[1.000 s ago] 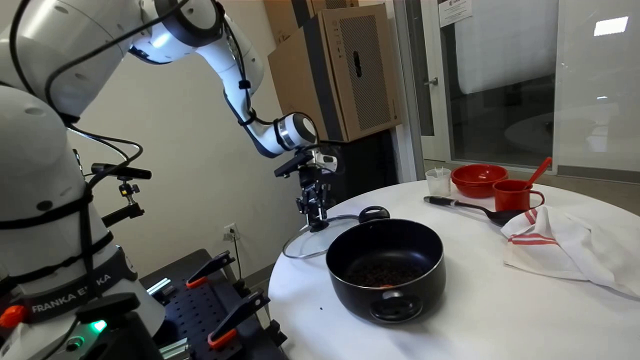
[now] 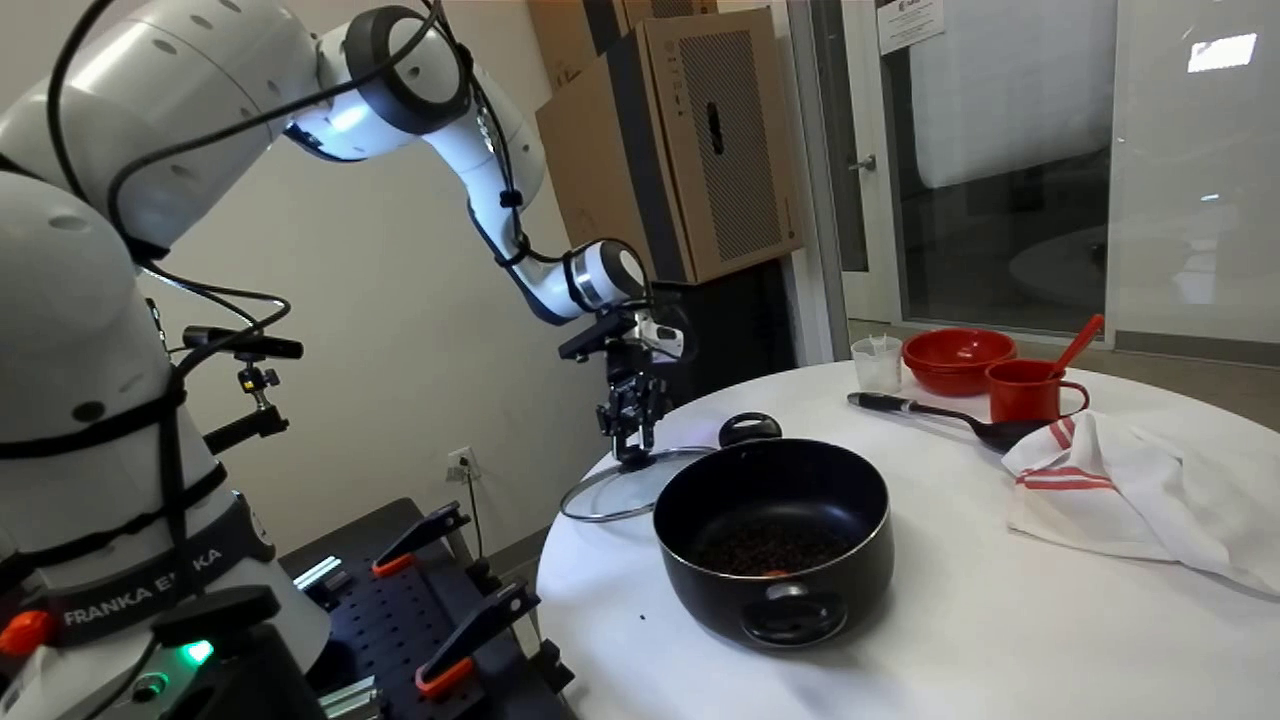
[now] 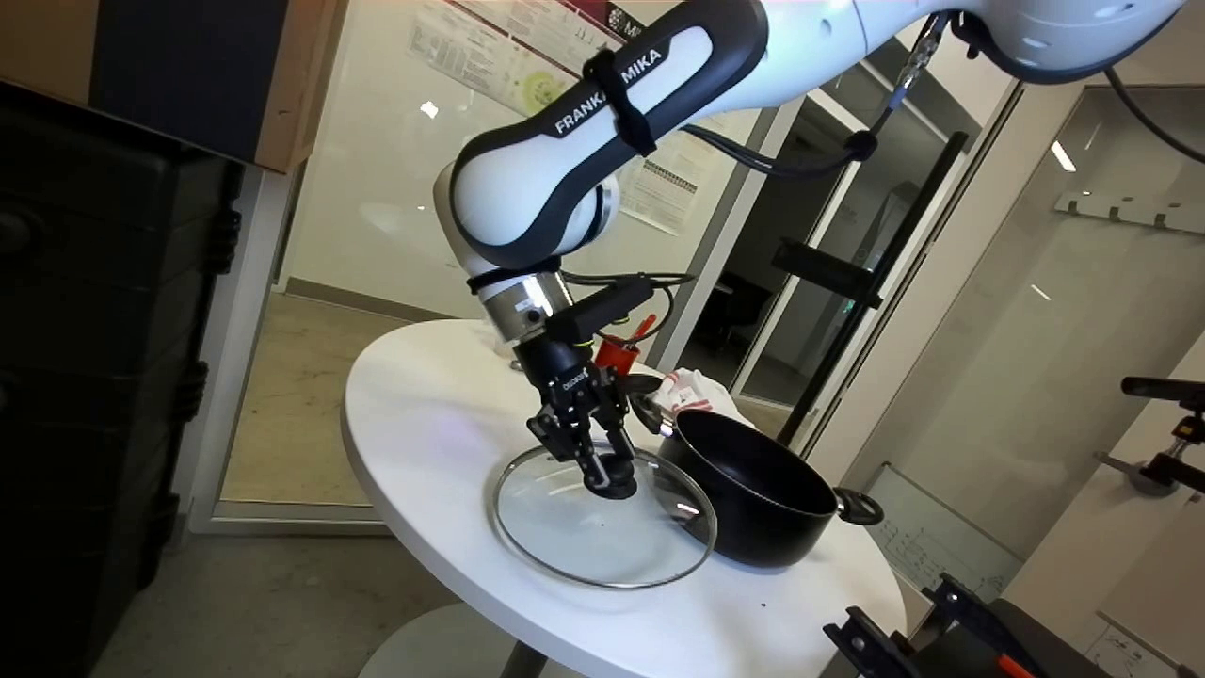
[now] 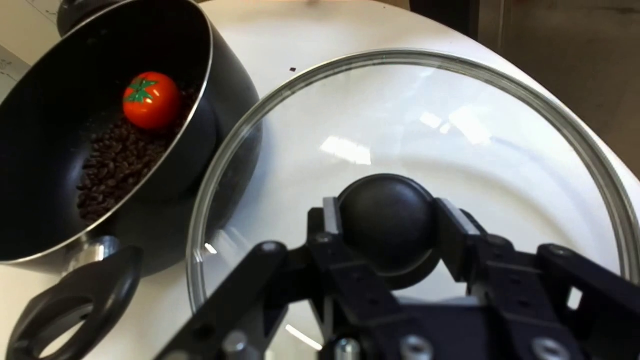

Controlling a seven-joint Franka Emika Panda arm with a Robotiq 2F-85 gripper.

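My gripper is shut on the round black knob (image 4: 384, 201) of a glass lid, one finger on each side of it. The clear lid (image 3: 565, 531) has a metal rim and sits beside the black pot (image 2: 768, 588), over the table's edge area; I cannot tell whether its rim rests fully on the table. Uncovered, the pot holds dark beans (image 4: 114, 165) and a red tomato (image 4: 151, 101) with a green top. In the wrist view, part of the lid overlaps the pot's outer wall. Exterior view 1 hides some of the lid behind the pot.
Toward the back of the white table (image 2: 960, 624) are red bowls (image 2: 957, 360), a clear cup (image 2: 877, 364), a red mug (image 2: 1023, 392), a black ladle (image 2: 924, 409) and a white towel (image 2: 1128, 492) with red stripes. The table's right front is bare.
The arm has shifted slightly to the right in exterior view 1. Held by its knob, the lid looks flatter, its far edge lower than before. The pot has stayed put.
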